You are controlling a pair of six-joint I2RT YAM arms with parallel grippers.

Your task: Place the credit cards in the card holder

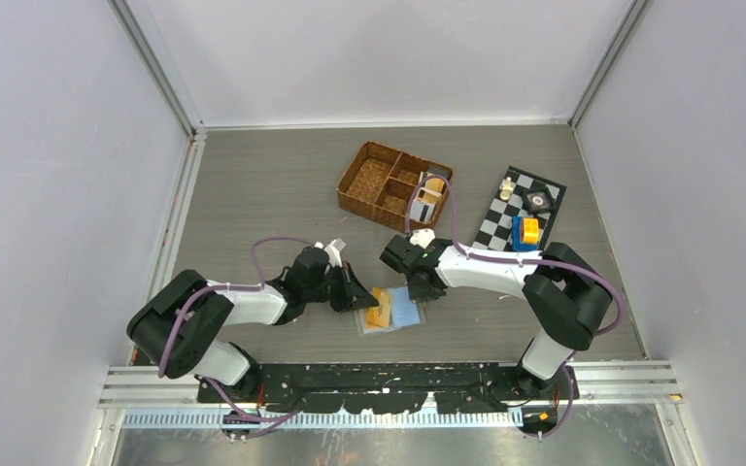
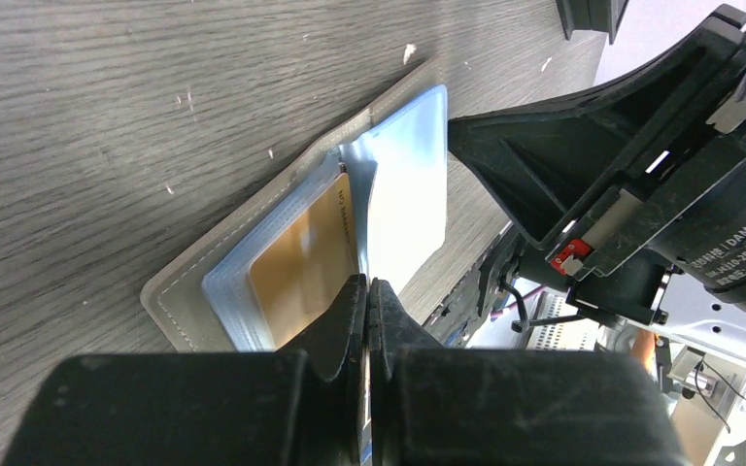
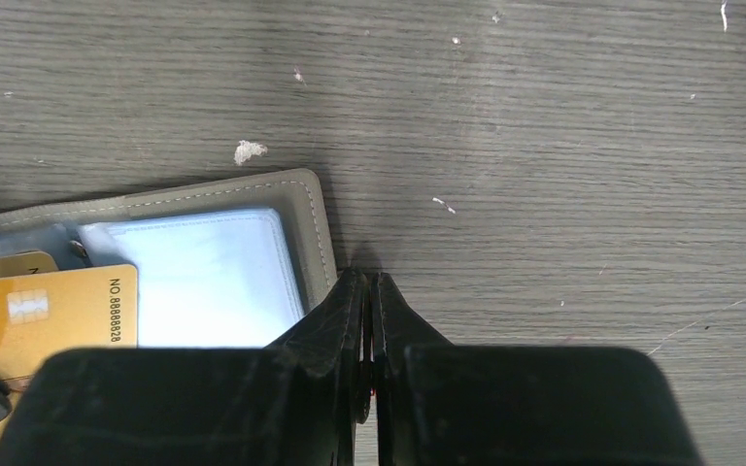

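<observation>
The card holder (image 3: 313, 209) lies open on the table, with clear blue sleeves (image 2: 408, 184) and yellow cards (image 3: 39, 316) on it. My left gripper is shut at the cards and sleeves, fingertips beside the gold card (image 2: 296, 257); I see nothing clearly held. My right gripper is shut at the holder's edge. What is between its fingers is hard to tell, probably hidden by the fingers. In the top view both grippers are low over the holder from either side.
A wicker basket (image 1: 364, 180) with items in its compartments stands behind. A checkered board (image 1: 495, 223) with small objects lies at the right. The table's left part is clear.
</observation>
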